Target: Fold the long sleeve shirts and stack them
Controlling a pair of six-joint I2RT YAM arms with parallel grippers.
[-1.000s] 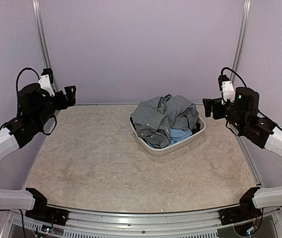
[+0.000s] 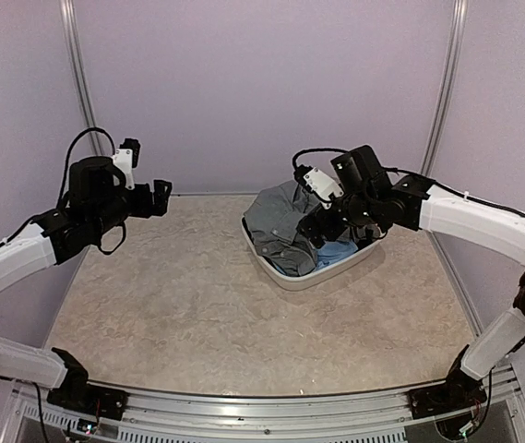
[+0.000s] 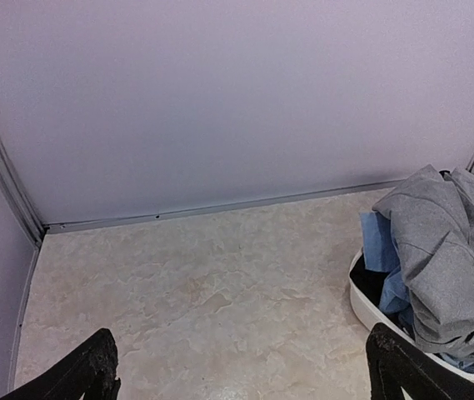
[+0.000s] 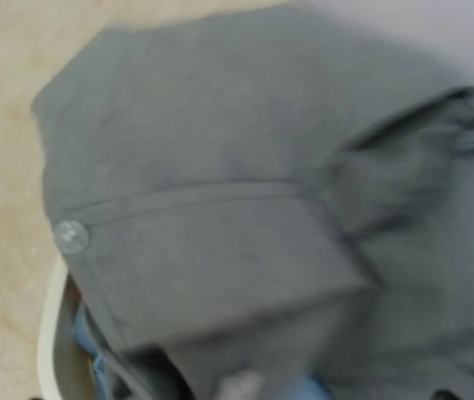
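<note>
A pile of crumpled shirts fills a white oval basket (image 2: 295, 282) right of the table's middle: a grey shirt (image 2: 271, 221) with buttons (image 4: 72, 237) on top, light blue cloth (image 2: 334, 254) under it. My right gripper (image 2: 316, 224) hangs over the pile, open; in the blurred right wrist view the grey shirt fills most of the picture below it. My left gripper (image 2: 151, 198) is raised at the left, open and empty, facing the bare table, with the basket at the right of its wrist view.
The table (image 2: 170, 314) is bare on its left half and along the front. Pale walls with metal rails enclose the back and both sides.
My right arm has swung left from the table's right side to over the basket. My left gripper has moved slightly to the right. The pile looks unchanged.
</note>
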